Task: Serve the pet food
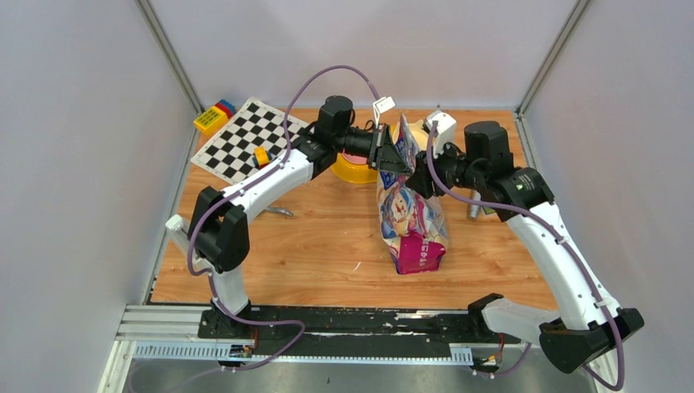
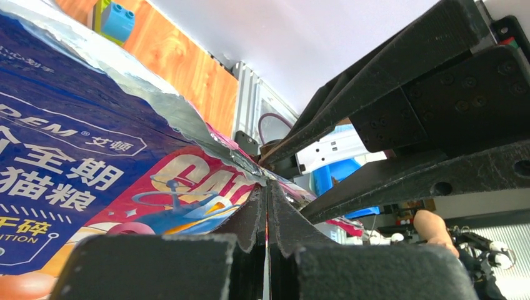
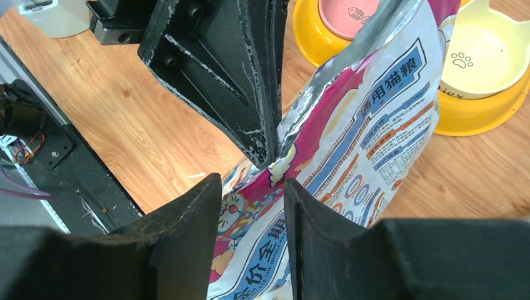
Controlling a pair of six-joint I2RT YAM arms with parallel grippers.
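The cat food bag (image 1: 413,233) stands upright, front-centre, its silvery top edge raised. My left gripper is shut on that top edge; in the right wrist view its black tip presses at the foil rim. My right gripper is part open at the bag's top edge just beside the left one, printed plastic between and behind its fingers; whether it touches is unclear. A pink bowl (image 3: 347,14) and a pale yellow bowl (image 3: 478,53) sit in yellow holders behind the bag, partly hidden.
A checkered board (image 1: 233,143) with toy blocks (image 1: 209,120) lies back left. A metal utensil (image 1: 278,211) lies left of the bag, a silver cylinder (image 1: 474,211) to its right. The front-left table is otherwise clear.
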